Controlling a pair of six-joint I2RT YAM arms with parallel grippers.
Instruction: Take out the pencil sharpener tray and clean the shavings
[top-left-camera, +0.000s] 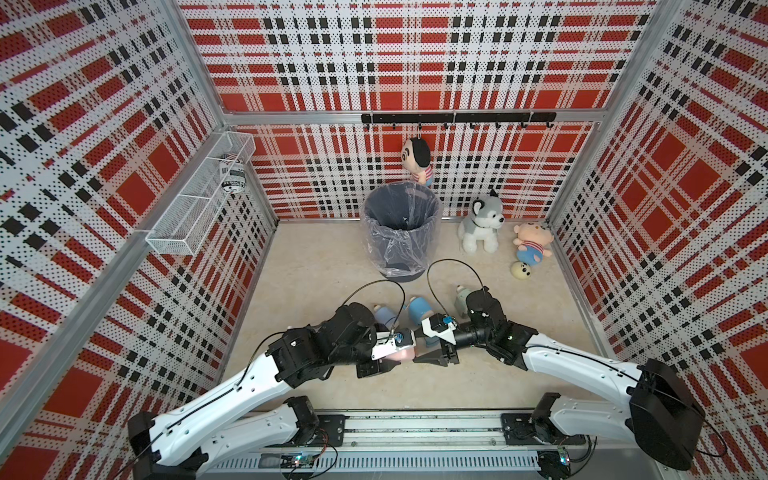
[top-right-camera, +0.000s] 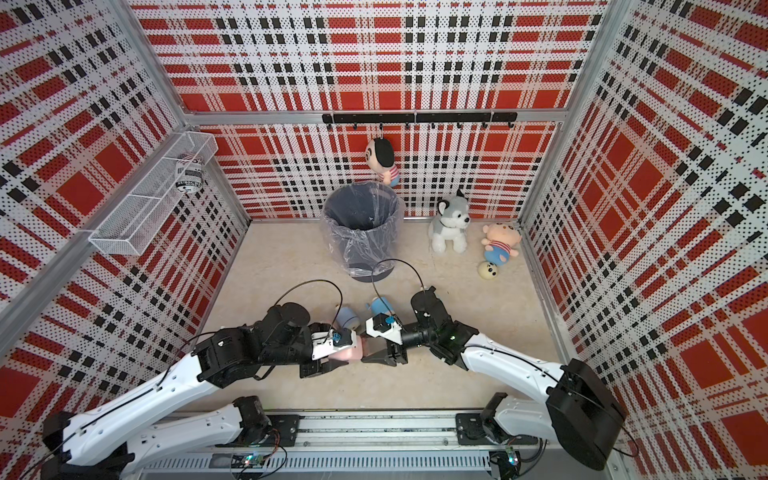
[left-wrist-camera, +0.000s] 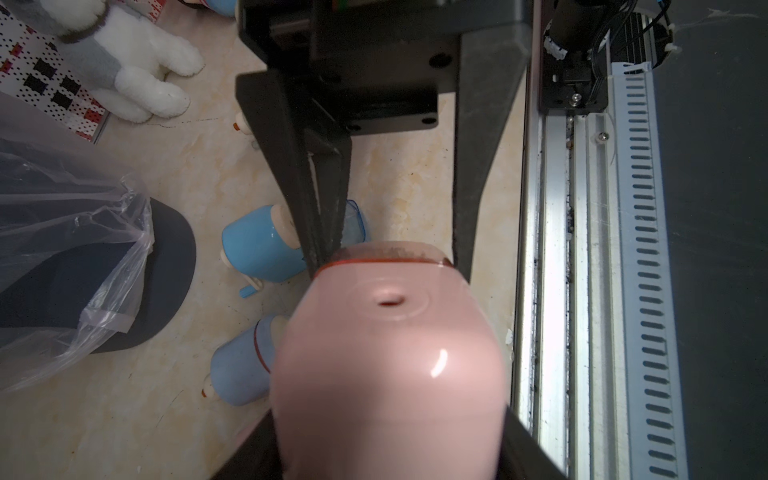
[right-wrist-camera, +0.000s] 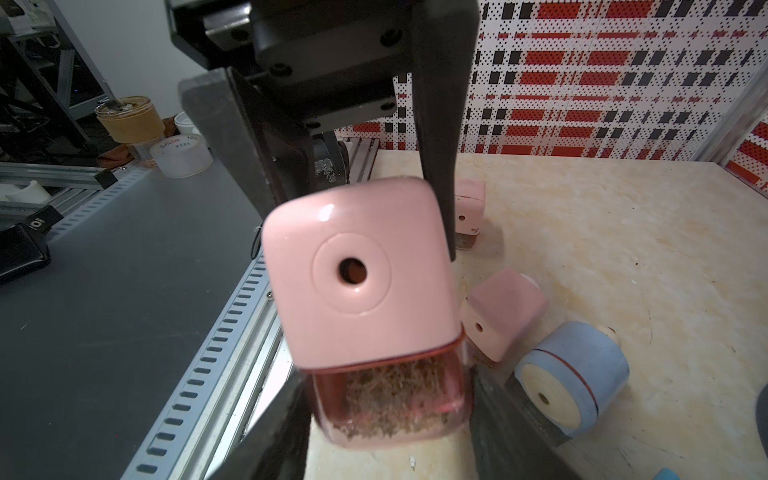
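Note:
In the right wrist view, a pink pencil sharpener (right-wrist-camera: 360, 280) shows its round pencil hole, with a clear tray (right-wrist-camera: 396, 400) full of shavings at its base. My left gripper is shut on the pink body, holding it above the table. From the other side, the fingers of my right gripper stand along both sides of the tray, parted by about its width; whether they press on it cannot be told. The left wrist view also shows the tray (left-wrist-camera: 392, 251) between those right fingertips, joined to the body. In the top views the two grippers face each other.
A bin (top-left-camera: 402, 232) lined with clear plastic stands behind the arms. Blue sharpeners (top-left-camera: 420, 309) and a green one (top-left-camera: 462, 298) lie just beyond the grippers, and more pink ones (right-wrist-camera: 505, 312) sit nearby. Plush toys (top-left-camera: 481, 224) line the back right.

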